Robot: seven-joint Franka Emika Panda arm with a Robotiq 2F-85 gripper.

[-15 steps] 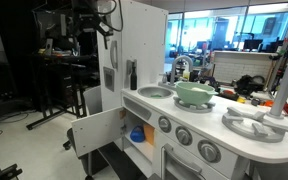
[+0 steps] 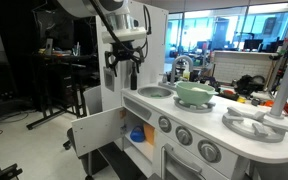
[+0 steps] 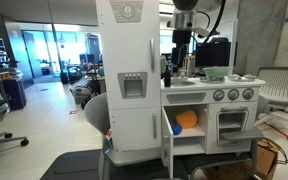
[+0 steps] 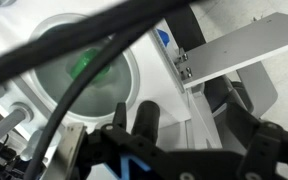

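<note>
My gripper [image 2: 129, 60] hangs open above the left end of the toy kitchen counter, with nothing held. A black bottle [image 2: 134, 77] stands upright below it, beside the tall white cabinet. From the side, the gripper [image 3: 190, 48] is above the counter, higher than the bottle [image 3: 167, 77] and apart from it. In the wrist view, the dark bottle [image 4: 146, 118] lies close to the left finger of the gripper. The grey sink basin [image 4: 106, 100] is further left, with something green [image 4: 88, 64] inside.
A pale green bowl [image 2: 194, 92] sits on the stove area right of the sink. One cabinet door [image 2: 101, 130] swings out below the counter, exposing blue and orange items [image 3: 188, 119]. The tall white cabinet [image 3: 130, 130] borders the bottle's side. Cables cross the wrist view.
The arm has come from the upper left toward the counter, moving right and lower, so the gripper is now just above the bottle in the first exterior view. Bottle and kitchen look unmoved.
</note>
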